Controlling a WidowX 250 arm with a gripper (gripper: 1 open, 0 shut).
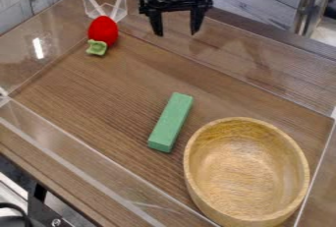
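Note:
My gripper is at the top centre of the view, dark, its two fingers apart and open, with nothing seen between them. Below it on the wooden table lie a red object with a small green part at the upper left, a green rectangular block lying lengthwise near the centre bottom, and a large yellow wooden bowl at the lower right.
The upper middle and upper right of the table are bare. A pale, clear-looking object sits behind the red one at the upper left, hard to make out. The table's edges show at left and right.

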